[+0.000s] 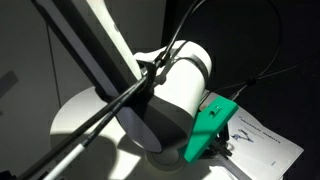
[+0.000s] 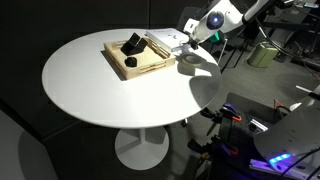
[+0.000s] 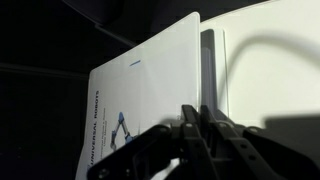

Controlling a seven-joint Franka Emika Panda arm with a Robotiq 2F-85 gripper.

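A white booklet (image 3: 145,95) printed with "Universal Robots" and a picture of a robot arm fills the middle left of the wrist view. My gripper is at its right edge, the dark fingers close together on that edge. A shadow and a pale strip lie just right of it, perhaps a lower page or cover. In exterior view 1 the booklet (image 1: 262,148) lies at the lower right, partly hidden by the green wrist part (image 1: 210,127) and the gripper. Exterior view 2 shows my gripper (image 2: 190,40) small, at the table's far right.
A light wooden tray (image 2: 130,72) holding a black object (image 2: 133,43) and a small dark round item (image 2: 131,62) sits left of the arm. A round, ring-like item (image 2: 190,62) is nearer. The white table's (image 2: 90,85) left half is clear.
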